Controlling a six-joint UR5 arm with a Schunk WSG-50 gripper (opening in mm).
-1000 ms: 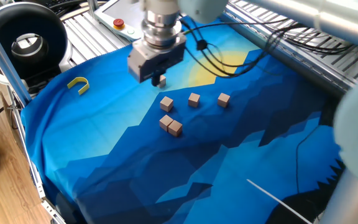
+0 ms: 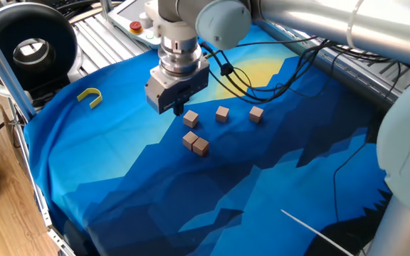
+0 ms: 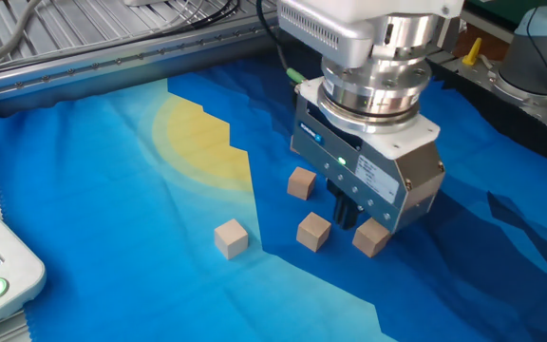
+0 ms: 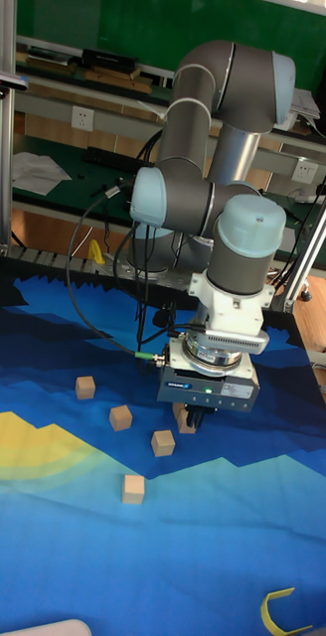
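My gripper [image 3: 345, 215] hangs over the blue cloth with its short black fingers pointing down. They show as one narrow dark block, so whether the gripper is open or shut is unclear; no cube is visible in them. In exterior view 2, the wooden cubes include one on the pale area [image 3: 231, 238], one left of the fingers [image 3: 313, 231], one further back [image 3: 301, 183], and one beside the gripper body [image 3: 371, 237]. In exterior view 1, two cubes [image 2: 190, 139] [image 2: 201, 147] sit close together, while a row of three [image 2: 191, 119] [image 2: 222, 114] [image 2: 256, 114] lies behind them.
A yellow curved piece [image 2: 90, 97] lies on the cloth's left part. A teach pendant with a red button [image 2: 135, 27] is at the back edge. A thin white stick [image 2: 312, 231] lies at front right. The front of the cloth is largely clear.
My gripper has shifted lower in exterior view 1, towards the row of cubes. A cube behind it, visible earlier, is now hidden. The other cubes have not moved.
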